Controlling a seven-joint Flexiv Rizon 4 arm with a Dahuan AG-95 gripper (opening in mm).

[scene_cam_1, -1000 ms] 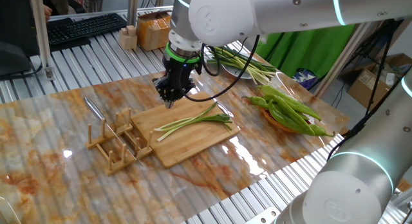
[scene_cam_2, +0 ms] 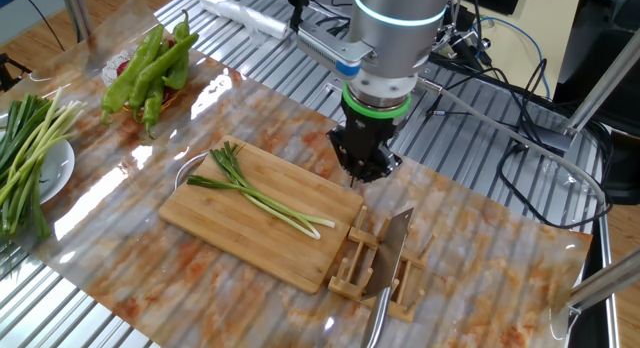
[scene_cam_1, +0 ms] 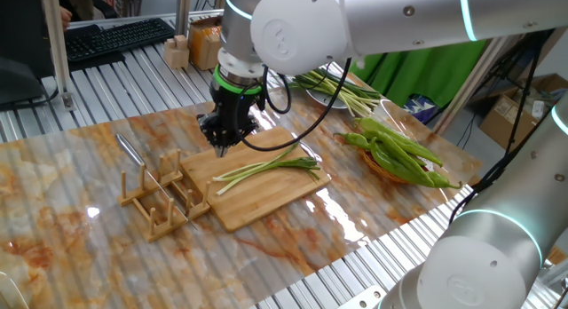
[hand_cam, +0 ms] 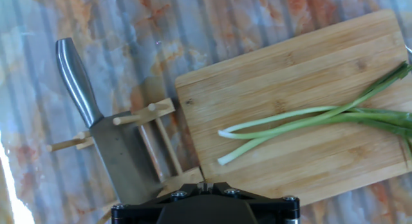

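My gripper [scene_cam_1: 221, 149] hangs over the back left corner of the wooden cutting board [scene_cam_1: 229, 218], above the surface; whether its fingers are apart is too small to tell. A cleaver [hand_cam: 123, 156] with a steel handle [hand_cam: 77, 81] rests in a wooden peg rack [hand_cam: 166, 147], which stands against the board's end. The cleaver's blade [scene_cam_2: 386, 256] slants across the pegs and its handle sticks out past the rack. Several green onions [hand_cam: 302, 123] lie on the board, white ends toward the rack. Only the gripper's black body shows in the wrist view, at the bottom edge.
Long green peppers [scene_cam_1: 395, 154] fill a basket at the right of the marble-patterned table. More green onions [scene_cam_2: 30, 153] lie on a white plate [scene_cam_2: 58, 170]. The table left of the rack is clear. A keyboard [scene_cam_1: 120, 40] lies on the slatted surface behind.
The arm and gripper have moved left in exterior view 1, toward the rack, and slightly lower. The board, onions, rack and cleaver have stayed still.
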